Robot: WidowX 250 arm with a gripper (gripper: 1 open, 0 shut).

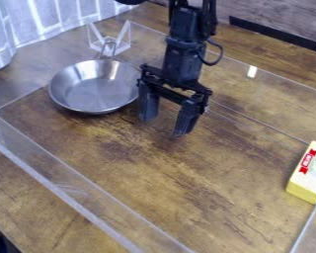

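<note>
My black gripper [170, 107] hangs low over the wooden table [147, 188] near its middle, its two fingers spread open with nothing visible between them. A steel bowl or pan [94, 82] rests just to the left of the gripper, apart from its fingertips.
A yellow box [307, 172] with a red label lies at the right edge. A small wire object [110, 40] stands behind the bowl, and a pale item is cut off at the top left. The front and right-middle of the table are clear.
</note>
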